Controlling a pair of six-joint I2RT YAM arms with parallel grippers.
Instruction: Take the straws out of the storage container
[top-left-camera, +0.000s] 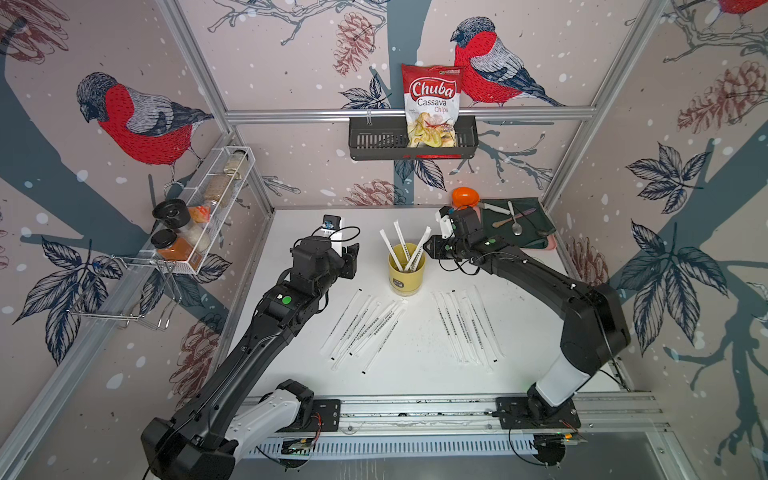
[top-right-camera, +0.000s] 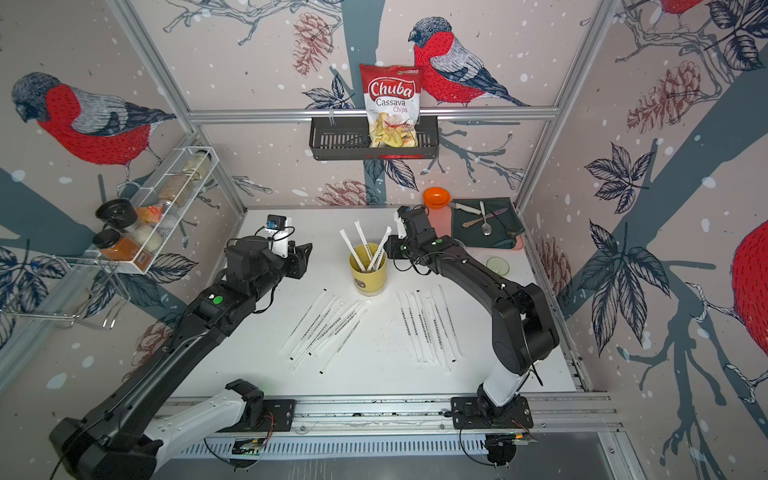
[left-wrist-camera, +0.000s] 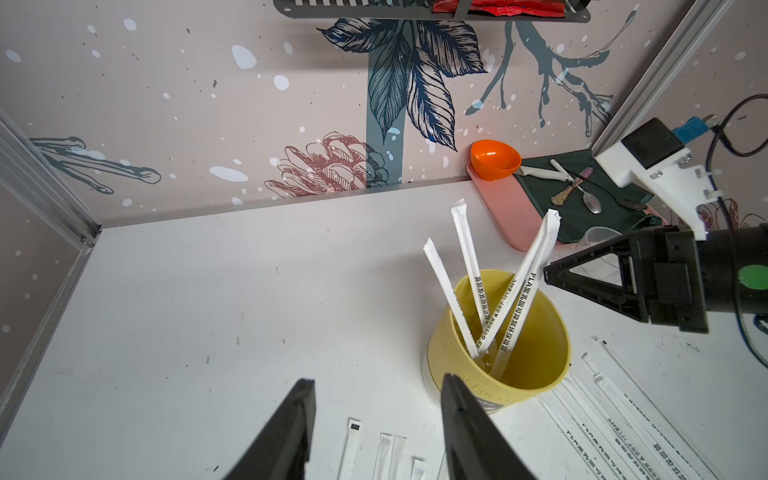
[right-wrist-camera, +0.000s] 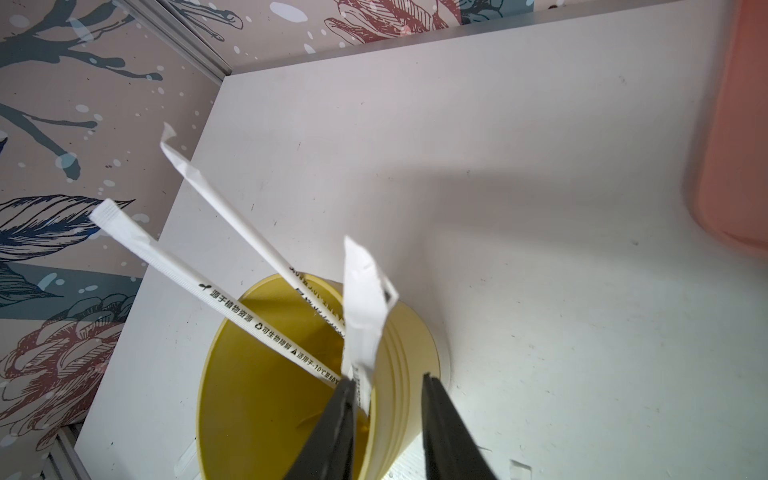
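Several white paper-wrapped straws (left-wrist-camera: 442, 289) lean inside the yellow storage container (left-wrist-camera: 450, 349) near the middle of the table. Close to its right side, my right gripper (top-left-camera: 433, 244) is part open, its tips beside the nearest straw tops; I see nothing clasped. In the right wrist view a straw top (right-wrist-camera: 365, 300) rises just beyond the fingers (right-wrist-camera: 436, 416). Left of the container, my left gripper stands open and empty. On the table lie two groups of straws: one at front left (top-left-camera: 364, 328), one at front right (top-left-camera: 465, 328).
At the back right a pink tray (left-wrist-camera: 512, 209) holds a dark green cloth with cutlery, with an orange bowl (left-wrist-camera: 494, 158) at its corner. A clear glass (left-wrist-camera: 598, 237) stands near it. The table's back left is bare.
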